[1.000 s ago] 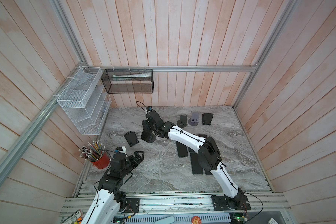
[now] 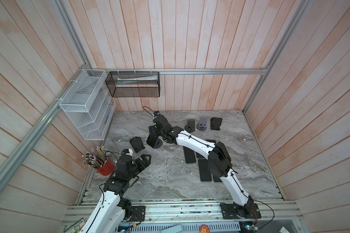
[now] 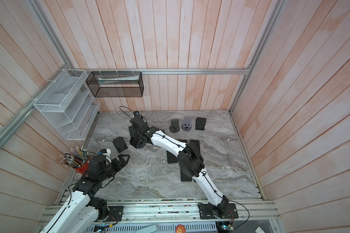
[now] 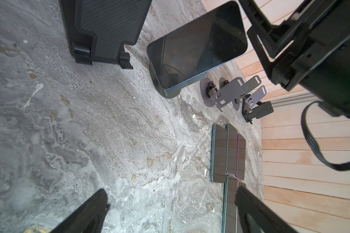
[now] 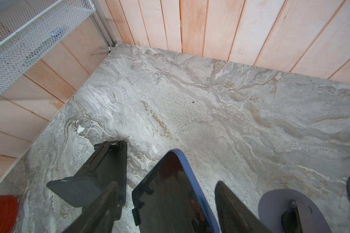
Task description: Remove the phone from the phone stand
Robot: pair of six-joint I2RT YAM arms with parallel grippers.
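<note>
A dark phone with a blue edge leans at a tilt on its stand (image 4: 155, 79) in the left wrist view. In the top left view the phone (image 2: 152, 140) is partly covered by my right gripper (image 2: 153, 130), which is at its upper end. Seen from the right wrist, the right fingers (image 5: 234, 205) stand spread, one on each side of the phone's upper part; contact cannot be made out. My left gripper (image 2: 147, 159) is open and empty, low in front of the phone, its blurred fingers (image 4: 87, 211) wide apart over bare tabletop.
An empty black stand (image 2: 136, 144) is left of the phone. Several small stands, including a purple one (image 2: 202, 123), line the back right. Flat phones (image 2: 189, 155) lie under the right arm. A red cup of pens (image 2: 105, 167) is beside the left arm. The front middle is clear.
The right gripper's fingers show wider apart at the phone's upper end than before. The left arm has shifted slightly to the right. The phone and stands look unmoved.
</note>
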